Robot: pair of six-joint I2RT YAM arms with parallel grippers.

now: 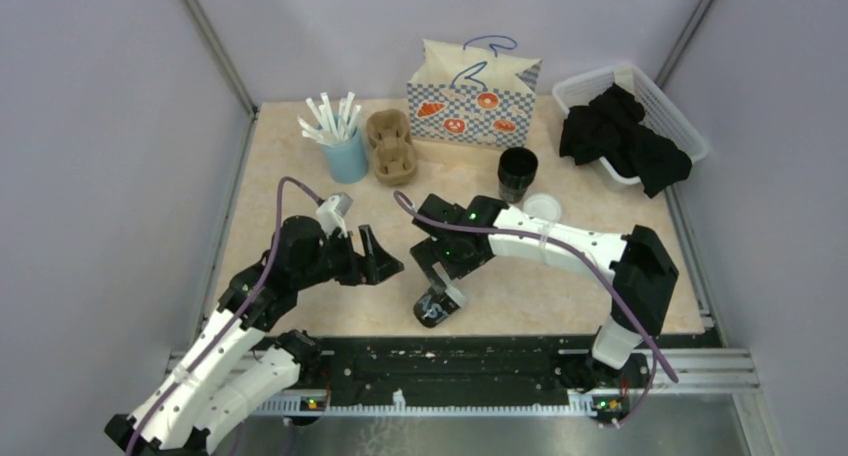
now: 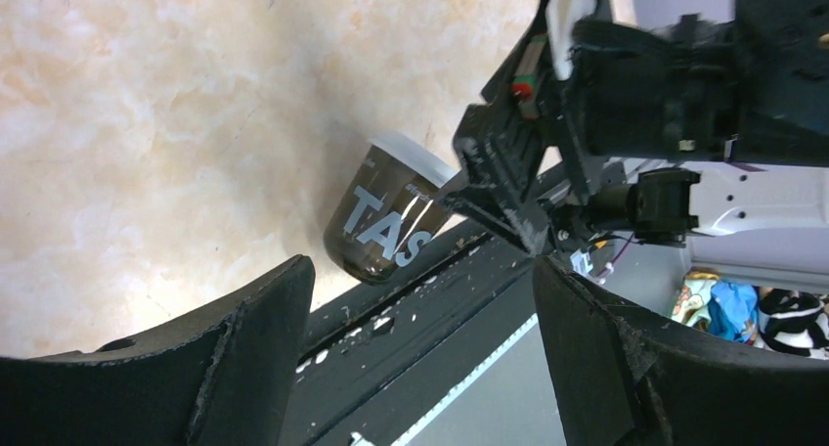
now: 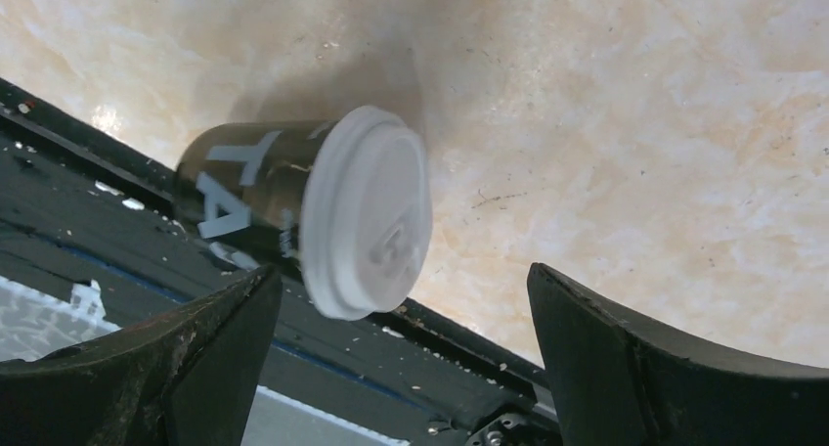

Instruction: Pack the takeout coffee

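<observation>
The dark lettered coffee cup (image 1: 432,308) is tipped over near the table's front edge, its base pointing front-left. Its white lid (image 3: 391,226) sits on the cup's mouth in the right wrist view. Close above the lid end is my right gripper (image 1: 432,260), its fingers wide apart with nothing between them. My left gripper (image 1: 384,253) stands open to the left of the cup, clear of it. The brown cup carrier (image 1: 392,148) and the checked paper bag (image 1: 470,113) stand at the back, away from both grippers.
White straws fill a blue holder (image 1: 346,160) at back left. Toward the right are a second black cup (image 1: 516,176), a loose white lid (image 1: 543,207) and a white basket (image 1: 660,116) with black cloth. The table's front-left and front-right areas are free.
</observation>
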